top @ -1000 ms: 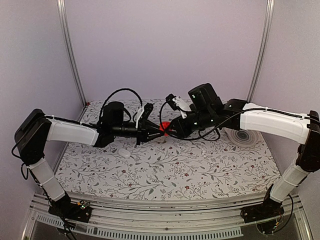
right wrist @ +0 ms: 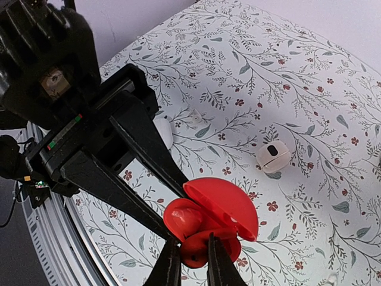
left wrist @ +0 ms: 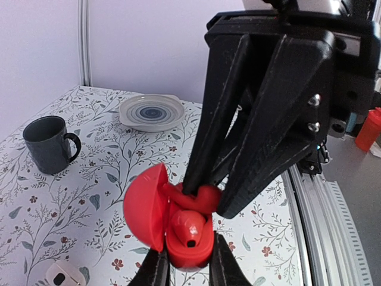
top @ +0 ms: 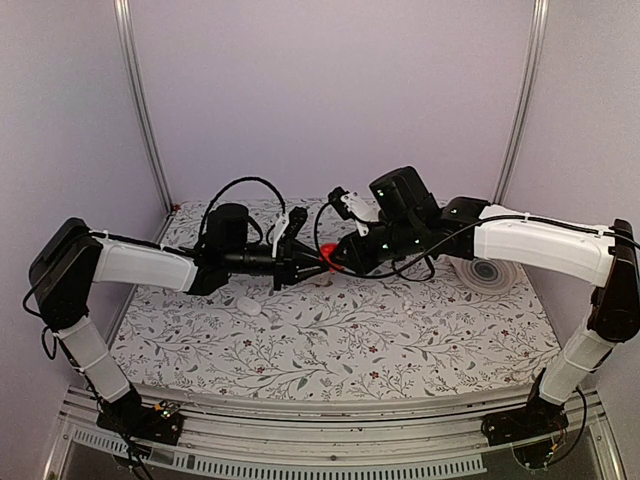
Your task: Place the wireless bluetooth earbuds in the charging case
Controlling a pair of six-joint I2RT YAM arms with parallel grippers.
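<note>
A red open charging case (top: 329, 252) (left wrist: 144, 205) (right wrist: 224, 199) is held in the air between my two grippers near the middle. My left gripper (top: 318, 262) is shut on the case, low in the left wrist view. My right gripper (top: 347, 255) is shut on a small red piece, apparently an earbud, at the case's opening; in the left wrist view its fingers reach to the red earbud (left wrist: 205, 196). I cannot tell how far that earbud sits inside.
A dark mug (left wrist: 46, 146) and a round plate (top: 485, 275) stand on the flowered table. Small white objects (top: 250, 306) (right wrist: 274, 157) lie below the grippers. The front of the table is clear.
My right gripper and arm have shifted slightly left, toward the left gripper. The left arm looks unchanged.
</note>
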